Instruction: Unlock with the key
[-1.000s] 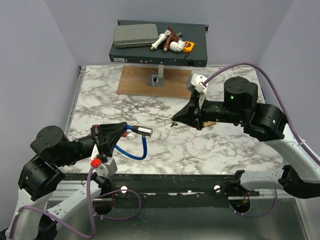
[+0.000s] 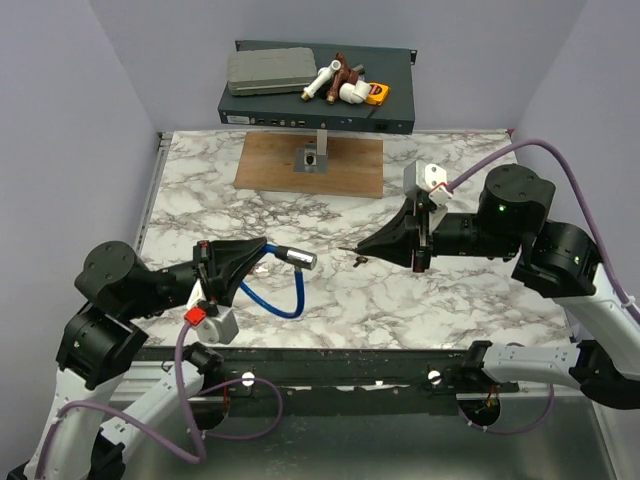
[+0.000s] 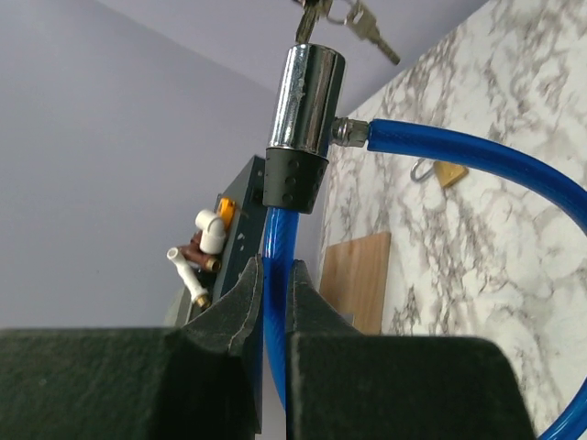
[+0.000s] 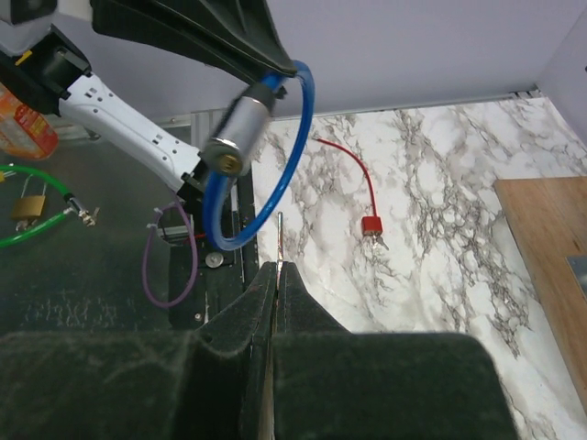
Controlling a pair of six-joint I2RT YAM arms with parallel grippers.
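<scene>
A blue cable lock with a silver cylinder (image 2: pixel 296 257) is held by my left gripper (image 2: pixel 265 243), shut on the blue cable (image 3: pixel 280 238) just behind the cylinder's black collar. The cable loops round to the cylinder's side. Facing it from the right, my right gripper (image 2: pixel 360 248) is shut on a key, whose thin blade (image 4: pixel 281 236) sticks out past the fingertips. In the top view a clear gap separates the key's tip from the cylinder end. A second key (image 3: pixel 371 27) dangles beside the held one. The cylinder's keyhole is hard to make out in the right wrist view.
A brass padlock (image 3: pixel 449 172) and a red cable lock (image 4: pixel 371 225) lie on the marble table. At the back is a wooden board (image 2: pixel 262 165) with a metal latch, below a dark shelf (image 2: pixel 230 108) bearing pipes and a grey case. Mid-table is mostly clear.
Compared with about a second ago, my right gripper with the key stands farther right and slightly nearer the front. My left gripper has moved right with the lock.
</scene>
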